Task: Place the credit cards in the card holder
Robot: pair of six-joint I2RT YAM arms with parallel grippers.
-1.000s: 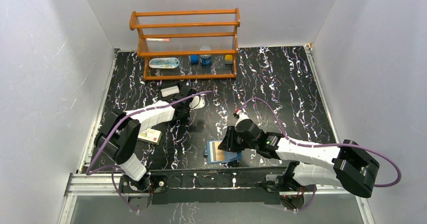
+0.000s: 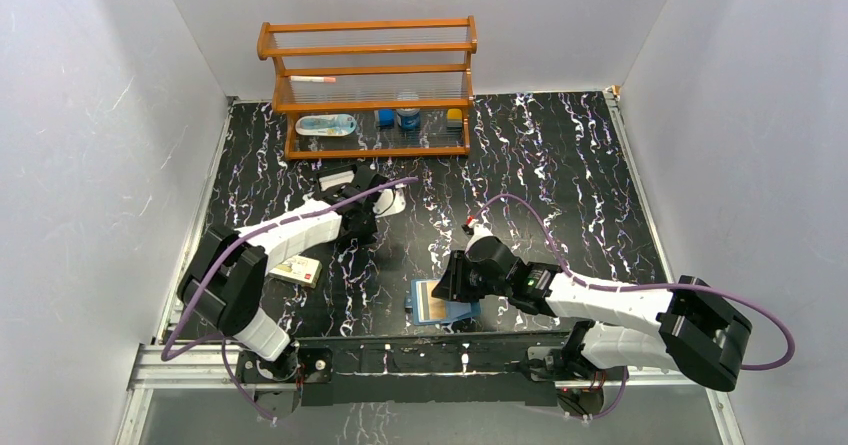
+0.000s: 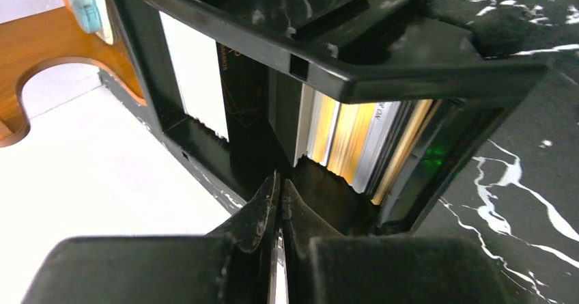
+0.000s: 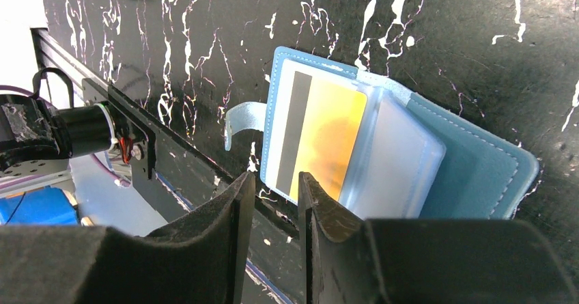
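Note:
In the left wrist view, several gold and silver cards (image 3: 358, 136) lean together in a black box (image 3: 174, 0). A black card (image 3: 240, 89) and a white card (image 3: 198, 68) occupy the section left of them. My left gripper is shut, its tips together in front of the box and no card between them. The light blue card holder (image 4: 471, 143) lies spread on the table, a gold card with a dark stripe (image 4: 331, 136) under its clear pocket. My right gripper stands above the holder's near edge, slightly open and empty.
A wooden rack (image 2: 378, 153) with small items stands behind the black box. A pale flat box (image 2: 297, 270) lies beneath the left arm. Open dark tabletop (image 2: 570, 185) stretches across the right side.
My left gripper snapped shut at the black box without catching a card. The right arm has hardly moved.

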